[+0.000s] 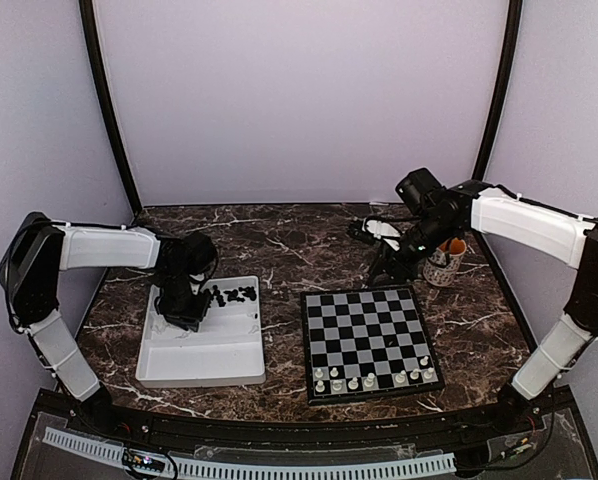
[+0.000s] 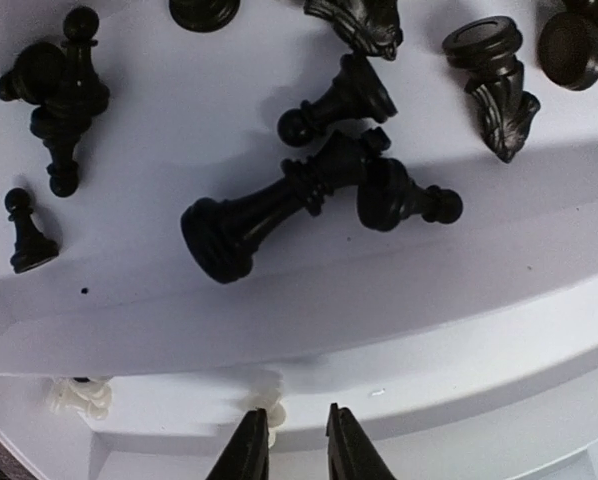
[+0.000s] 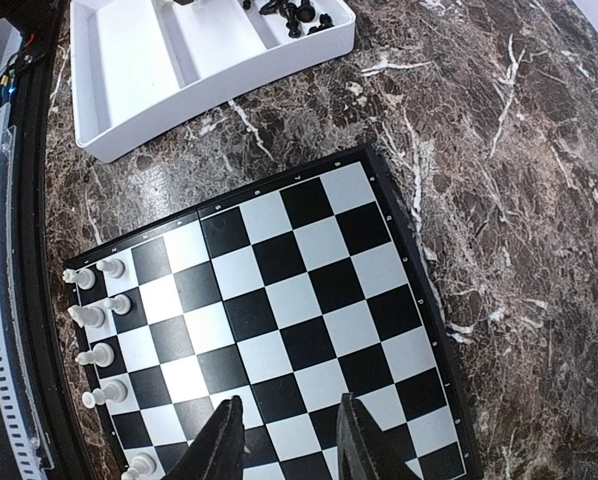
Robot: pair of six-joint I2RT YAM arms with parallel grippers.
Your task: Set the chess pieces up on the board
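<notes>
The chessboard [image 1: 364, 330] carries white pieces along its near edge, standing at the left in the right wrist view [image 3: 99, 355]. Dark pieces lie loose in the white tray [image 1: 199, 360]; a large one [image 2: 229, 225] is central in the left wrist view, with white pieces in the compartment by the fingertips. My left gripper is over the tray, its fingertips at the bottom edge; whether anything is between them is unclear. My right gripper hangs over the far part of the board, fingers apart, nothing visible between them.
A white basket [image 1: 442, 268] with orange contents stands behind the right arm. Bare marble table [image 1: 259, 235] surrounds the tray and board, clear at the back centre.
</notes>
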